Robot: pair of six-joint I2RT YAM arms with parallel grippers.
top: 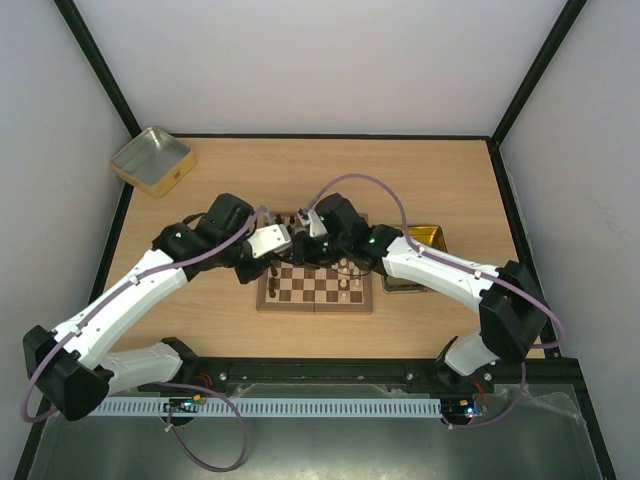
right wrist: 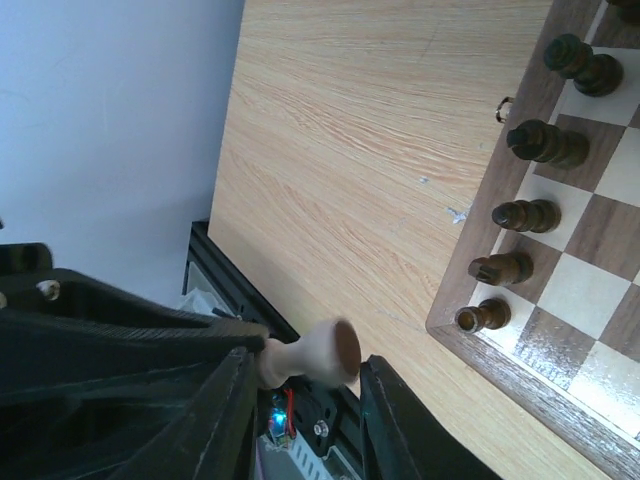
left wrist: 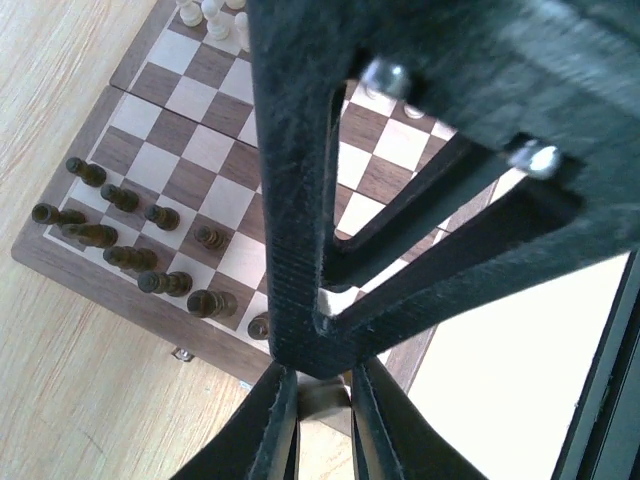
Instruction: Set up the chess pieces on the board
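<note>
A light chess piece hangs in the air, its round base turned towards the right in the right wrist view. My left gripper appears shut on it, with the end of the piece filling the gap between its fingers. My right gripper is open, its fingers spread to either side of the piece; contact with it is unclear. Both grippers meet over the chessboard. Dark pieces stand in rows along one side of the board, and light pieces show on the other side.
A gold tray sits right of the board, partly behind my right arm. An open box stands at the back left corner. Bare tabletop stretches behind the board.
</note>
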